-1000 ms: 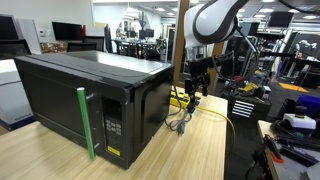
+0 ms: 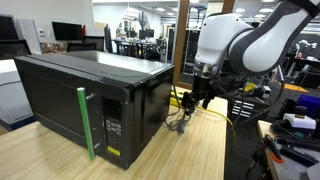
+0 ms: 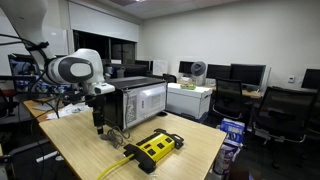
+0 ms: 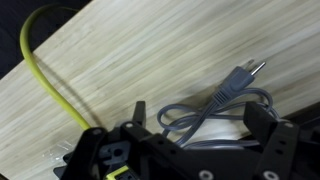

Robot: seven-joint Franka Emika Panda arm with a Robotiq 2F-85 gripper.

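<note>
In the wrist view a grey power plug (image 4: 237,80) with two metal prongs lies on the light wooden table, its grey cord (image 4: 190,128) looping below it. My gripper is open above the cord, its fingertips (image 4: 139,112) apart at either side with nothing held. The plug sits between the fingers' lines, further out toward the top of the picture. In exterior view 1 the gripper (image 2: 194,101) hangs low over the table beside the black microwave (image 2: 118,100), close to the cord (image 2: 180,124).
A yellow power strip (image 3: 155,150) lies on the table, with its yellow cable (image 4: 50,88) running past the gripper. The microwave stands directly beside the cord. The cord and the yellow power strip lie in front of the microwave's side.
In exterior view 1 the arm has come toward the camera and lower, bringing the open gripper nearer the grey cord. Microwave and cord look unmoved.
</note>
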